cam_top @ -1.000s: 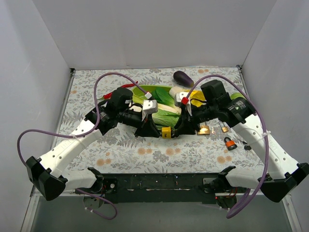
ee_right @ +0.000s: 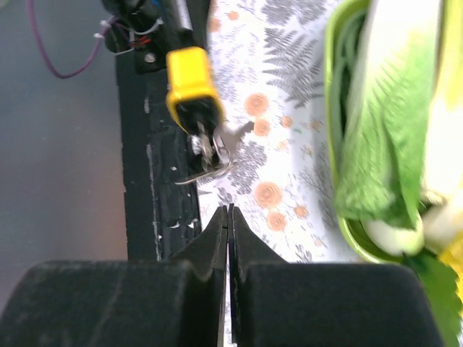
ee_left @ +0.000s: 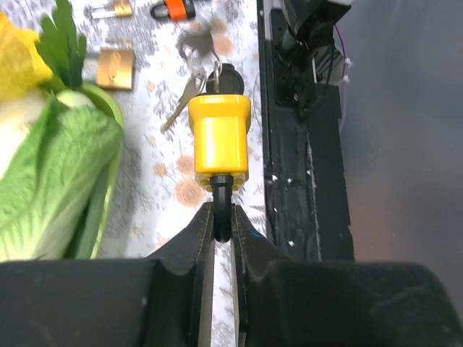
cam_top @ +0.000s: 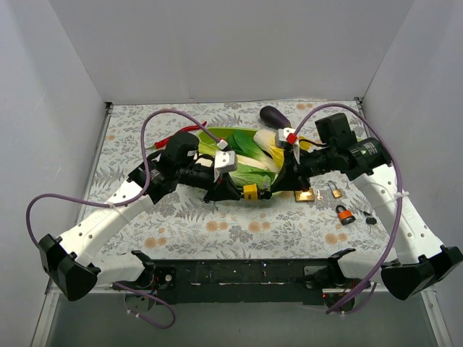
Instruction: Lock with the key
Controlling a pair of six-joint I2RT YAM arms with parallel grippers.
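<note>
The yellow padlock (ee_left: 221, 137) is held out sideways over the front of the table, with my left gripper shut on its black shackle (ee_left: 221, 195). Keys on a ring (ee_left: 215, 72) hang at the padlock's black far end; one silver key (ee_left: 181, 101) points off to the side, and others are blurred. Seen from the right wrist, the yellow padlock (ee_right: 189, 72) has a key (ee_right: 206, 175) and ring at its black face. My right gripper is shut, nothing between its fingers, just short of the keys. Whether the shackle is seated is unclear.
Behind the grippers sits a green basin (cam_top: 230, 132) of vegetables. To the right lie a brass padlock (cam_top: 304, 196), a smaller padlock (cam_top: 334, 189), an orange-and-black padlock (cam_top: 345, 215) and keys (cam_top: 370, 220). The front middle of the table is clear.
My right gripper closed at the keys hanging from the yellow padlock, but caught none of them between its fingers. My right gripper has drawn back to the right, away from the padlock, opening a gap where its black end now shows. The left arm and the padlock have stayed nearly still.
</note>
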